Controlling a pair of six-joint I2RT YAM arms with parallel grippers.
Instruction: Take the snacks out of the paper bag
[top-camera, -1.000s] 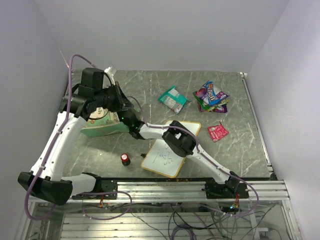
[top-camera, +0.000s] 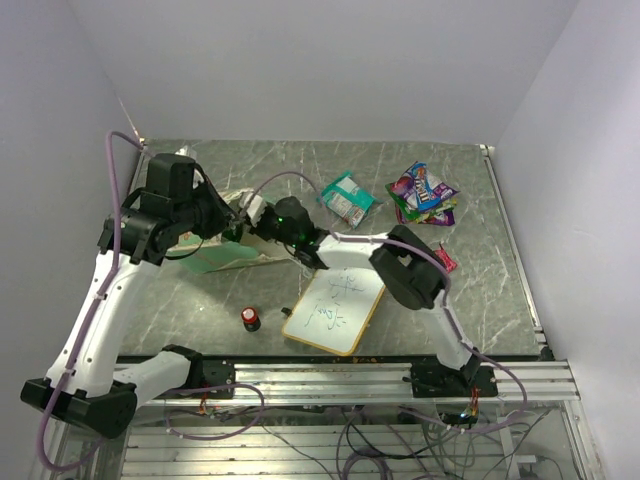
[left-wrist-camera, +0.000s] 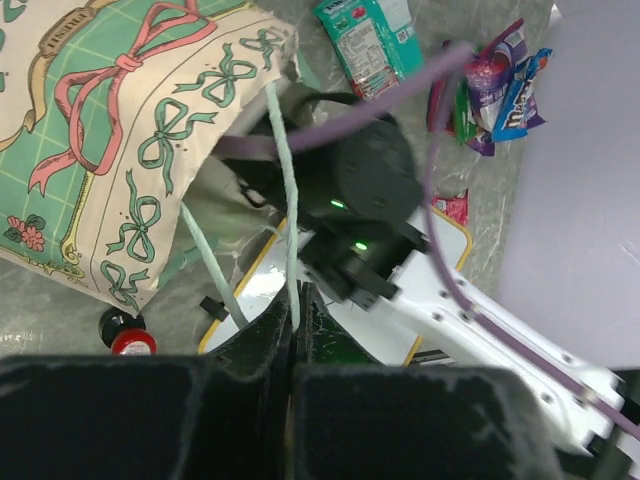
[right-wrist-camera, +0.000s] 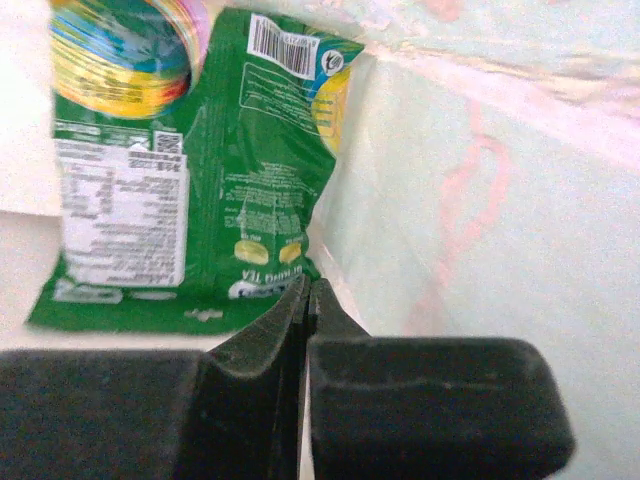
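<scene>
The patterned paper bag (left-wrist-camera: 130, 130) lies with its mouth toward the right arm in the left wrist view. My left gripper is shut on the bag's pale green cord handle (left-wrist-camera: 285, 180). My right gripper is inside the bag, its tips together with nothing visible between them. Just beyond those tips is a green snack packet (right-wrist-camera: 255, 190) against the bag's pale inner wall (right-wrist-camera: 400, 200); whether they touch I cannot tell. Outside lie a teal packet (top-camera: 347, 200), a heap of several colourful packets (top-camera: 423, 193) and a red packet (top-camera: 445, 258), partly hidden by the right arm.
A whiteboard (top-camera: 335, 310) with writing lies below the right arm. Left of it stands a small red-topped black object (top-camera: 250, 319). Bare grey table (top-camera: 480, 300) shows at the right.
My left gripper has shifted left and slightly down in the top view, the bag's opening with it. The right arm has swung, its elbow moving right and up, now partly covering the red packet.
</scene>
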